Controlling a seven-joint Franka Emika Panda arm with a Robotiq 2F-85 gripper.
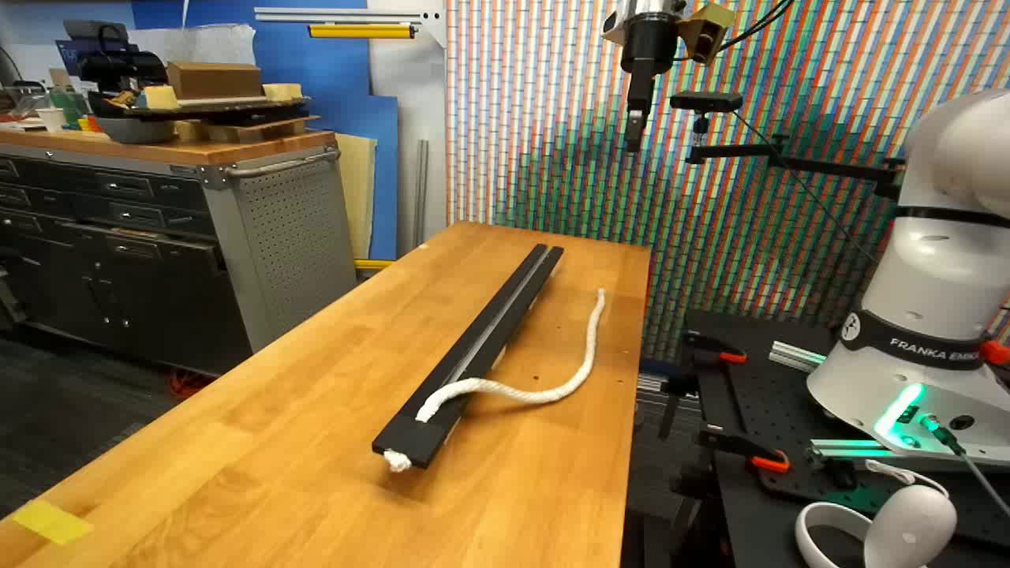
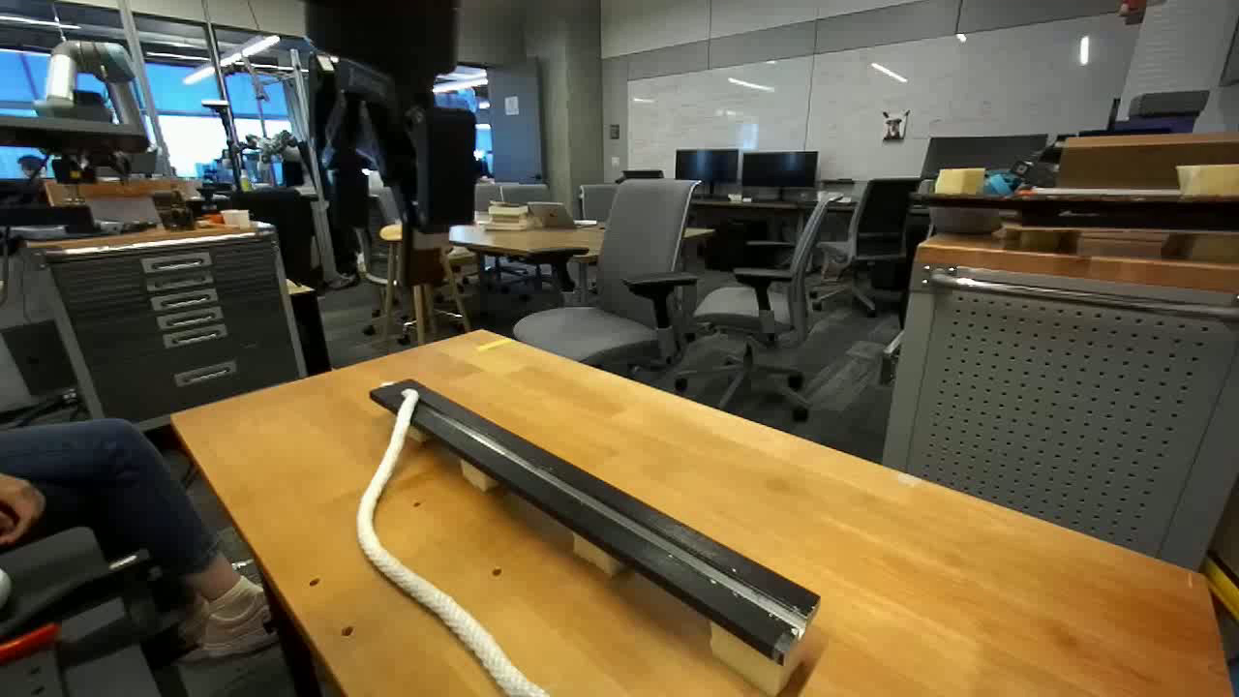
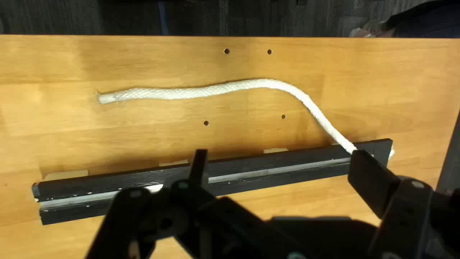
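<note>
A white rope [image 1: 559, 390] lies curved on the wooden table, with one end draped onto a long black grooved rail [image 1: 492, 331]. In the wrist view the rope [image 3: 207, 90] runs along the table and bends over to the right part of the rail [image 3: 276, 168]. A frayed white tuft [image 1: 398, 461] pokes out under the rail's near end. High above the table hangs my gripper, open and empty, its fingers wide apart in the wrist view. The rope [image 2: 389, 494] and rail [image 2: 604, 517] also show in exterior view 2, well below the gripper.
Wooden blocks [image 2: 598, 553] prop the rail above the table [image 1: 284, 407]. Table surface on both sides of the rail is mostly bare. A seated person [image 2: 105, 500] is beside the table. A tool cabinet [image 1: 284, 227] stands past its far long edge.
</note>
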